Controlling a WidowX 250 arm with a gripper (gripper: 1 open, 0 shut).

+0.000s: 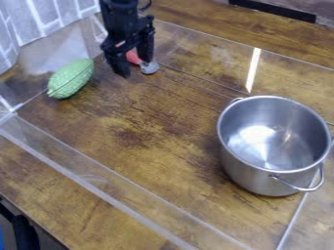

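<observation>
My black gripper (132, 57) hangs at the top left of the camera view, low over a small red object with a silver end (148, 67), which it partly covers. A green, bumpy bitter melon (70, 78) lies just to its left. The fingertips are dark and small, so their state is unclear.
A large steel pot (271, 137) with handles stands at the right. The wooden tabletop (144, 156) is bare through the middle and front. A clear edge or wall borders the left side.
</observation>
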